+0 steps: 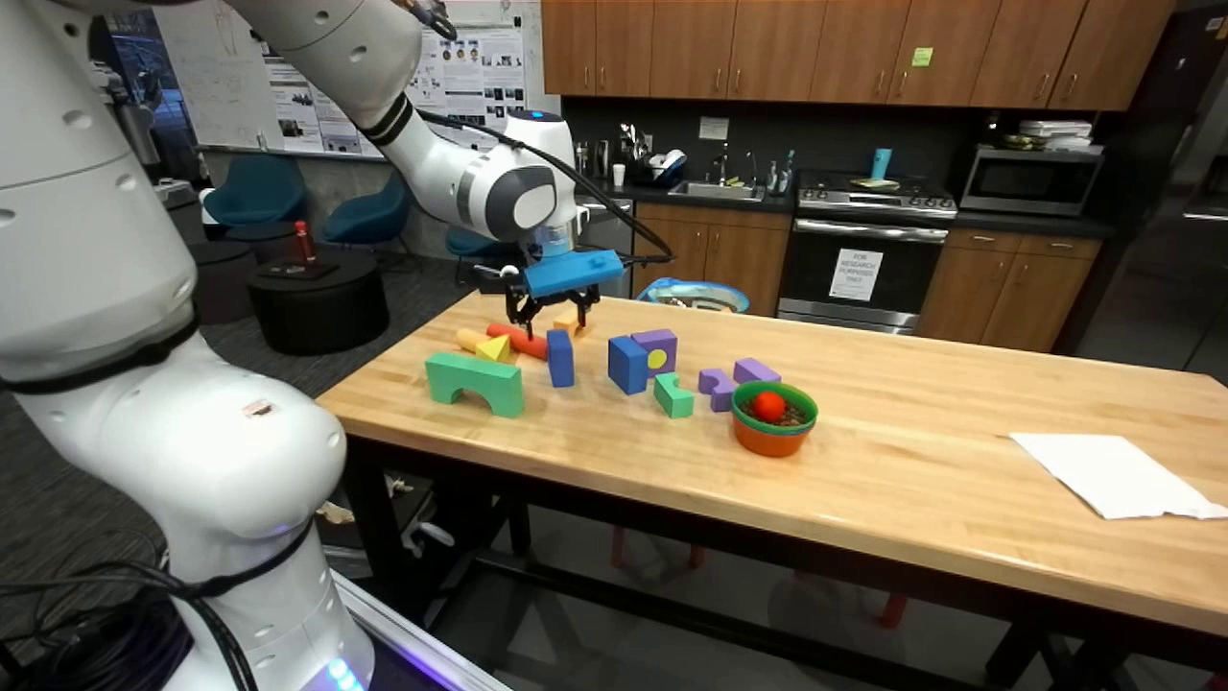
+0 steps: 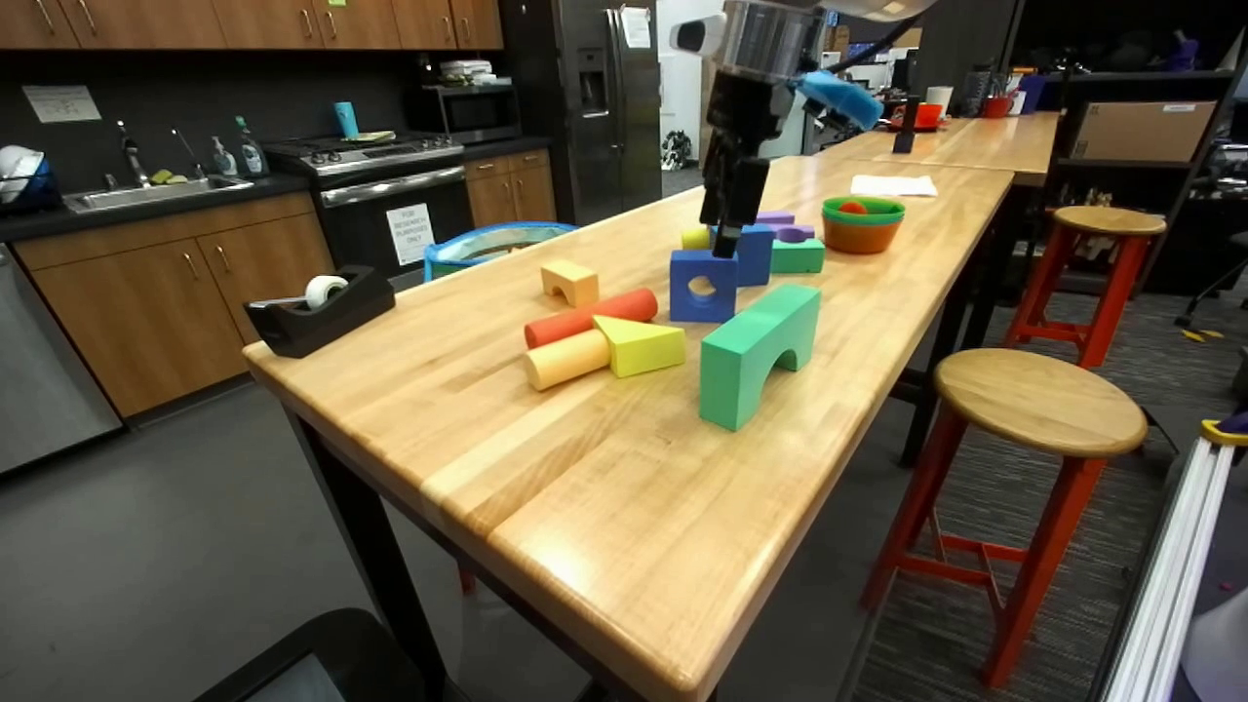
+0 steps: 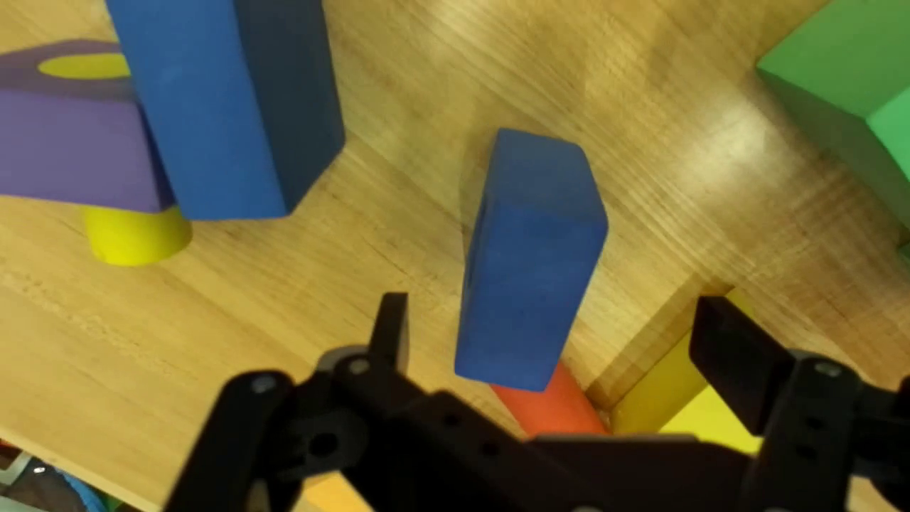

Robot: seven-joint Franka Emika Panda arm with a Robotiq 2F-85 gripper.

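Note:
My gripper is open above the tabletop, its two black fingers wide apart with nothing held. In the wrist view an upright blue block [image 3: 533, 281] stands below and between the fingers, apart from both. From the second exterior side this blue block [image 2: 702, 288] shows a round hole through it. A red cylinder [image 3: 550, 405] and a yellow triangular block [image 3: 674, 397] lie close by, partly hidden by the gripper. To the left in the wrist view, a second blue block [image 3: 205, 111] stands against a purple block [image 3: 72, 149] with a yellow cylinder [image 3: 136, 235] in its hole.
A green arch [image 1: 475, 384] stands near the table's front left. Right of the blocks sits a green and orange bowl pair [image 1: 773, 436] with a red ball inside. A small orange arch [image 2: 569, 282] is at the far side. The table's right half is mostly clear besides white paper [image 1: 1114, 474].

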